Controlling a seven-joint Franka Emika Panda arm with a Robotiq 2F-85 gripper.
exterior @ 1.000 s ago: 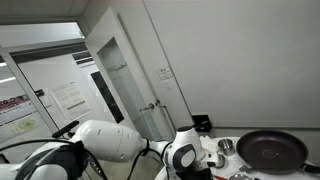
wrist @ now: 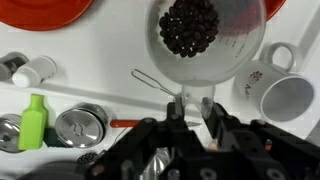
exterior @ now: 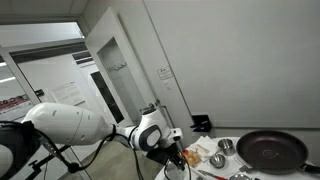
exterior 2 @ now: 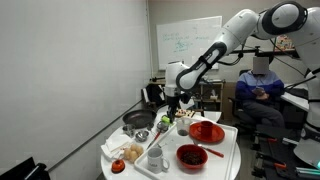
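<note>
A translucent cup (wrist: 165, 58) with dark beans (wrist: 188, 27) showing inside fills the upper middle of the wrist view. My gripper is shut on its near rim, one finger on either side of the wall. In exterior view 2 the gripper (exterior 2: 180, 103) points down over the table, with the cup (exterior 2: 183, 127) just below it. Exterior view 1 shows the white gripper body (exterior: 155, 132) at the left of the table; the cup cannot be made out clearly there.
Near the cup are a red bowl of beans (exterior 2: 192, 158), a red plate (exterior 2: 207, 131) and a white mug (wrist: 282, 90). A green bottle (wrist: 33, 125), a jar (wrist: 80, 126) and a red-handled utensil (wrist: 126, 123) lie along one side. A dark pan (exterior: 272, 150) stands farther off.
In exterior view 1 the arm and gripper have moved left, away from the pan, over the last second. More of the small items on the table now show.
</note>
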